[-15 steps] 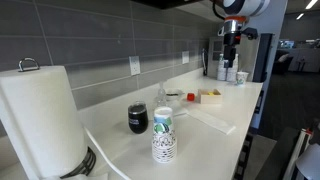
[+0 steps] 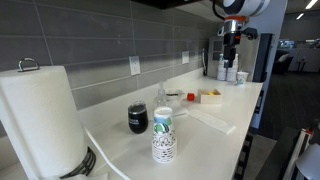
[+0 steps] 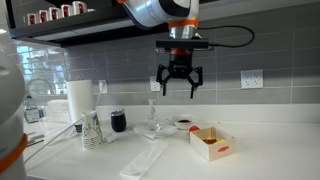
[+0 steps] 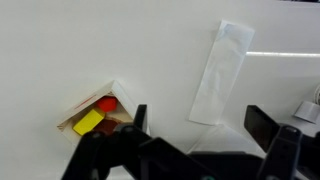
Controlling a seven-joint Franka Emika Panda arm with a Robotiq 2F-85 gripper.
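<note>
High over the white counter hangs my gripper (image 3: 182, 92), its fingers apart and nothing between them. In the wrist view its two dark fingers (image 4: 262, 128) stand wide of each other near the bottom. Below it, on the counter, lies a flat white strip (image 4: 222, 72), perhaps a folded towel. An open light wooden box (image 3: 212, 145) stands on the counter; in the wrist view it holds a yellow block (image 4: 90, 121) and red pieces (image 4: 107, 103), partly covered by the gripper. A red object (image 2: 191, 97) sits near the box.
A stack of paper cups (image 2: 164, 145), a dark tumbler (image 2: 138, 118) and a paper towel roll (image 2: 42, 120) stand along the counter. A clear bottle (image 3: 153, 112) and a light bowl with something dark in it are near the wall. Counter right of the box is bare in exterior view 2.
</note>
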